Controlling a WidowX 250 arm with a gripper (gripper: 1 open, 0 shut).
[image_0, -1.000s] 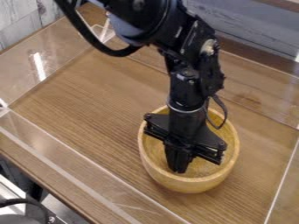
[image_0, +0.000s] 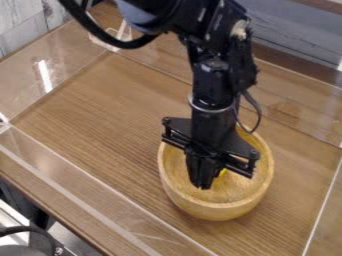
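The black arm reaches down from the top centre to a round yellow bowl (image_0: 221, 205) on the wooden table at the lower right. My gripper (image_0: 205, 176) points down into the bowl, its tip over the inside, and looks shut. I cannot see anything held between its fingers; the dark housing hides part of the bowl's interior.
The wooden table (image_0: 94, 125) is clear on the left and at the back. Clear plastic edging runs along the table's left side, and a grey wall edge stands at the back right. A black cable lies at the lower left corner.
My gripper has risen slightly within the bowl over the last second. The bowl looks to be in the same place.
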